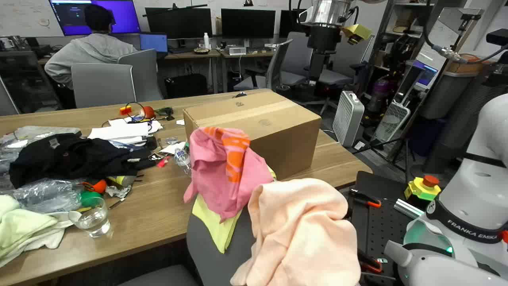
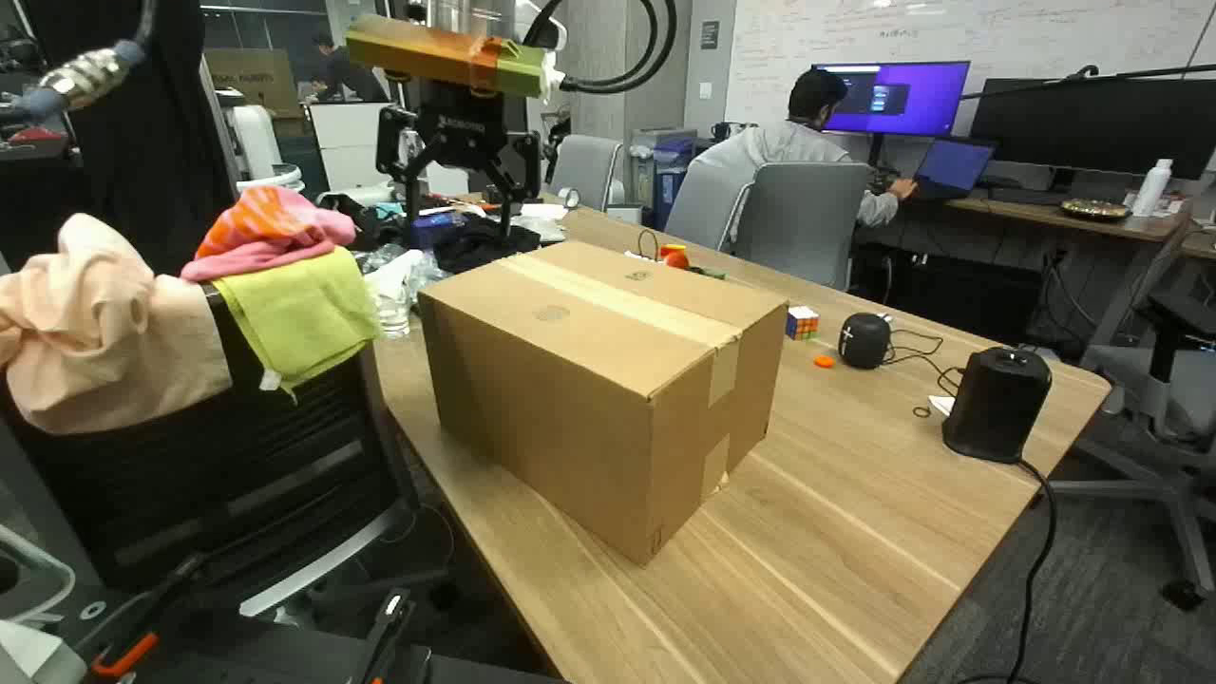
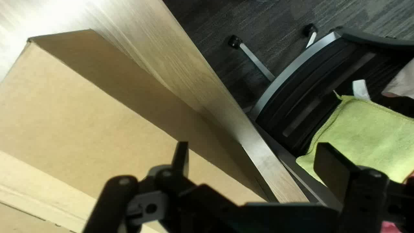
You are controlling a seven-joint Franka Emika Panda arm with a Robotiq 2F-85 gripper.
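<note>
My gripper [image 2: 462, 222] hangs fingers-down above the table, its fingers wide apart with nothing between them. In the wrist view the two fingers [image 3: 180, 159] are well spread, one over the cardboard box [image 3: 97, 128] and the other over the yellow-green cloth [image 3: 361, 134]. The closed, taped box [image 2: 547, 422] stands on the wooden table [image 2: 821, 502]. A pink and orange cloth [image 1: 219, 171] lies on top of the yellow-green cloth [image 1: 214, 224], both draped over a chair back. Beside them a peach cloth [image 1: 304, 233] hangs over the same chair.
Clutter covers the table's other end: a black garment [image 1: 71, 157], plastic bags, papers and a glass of water [image 1: 95, 221]. A Rubik's cube [image 2: 801, 323], a small round speaker [image 2: 864, 341] and a larger black device [image 2: 997, 401] stand beyond the box. Bare tabletop lies around the box.
</note>
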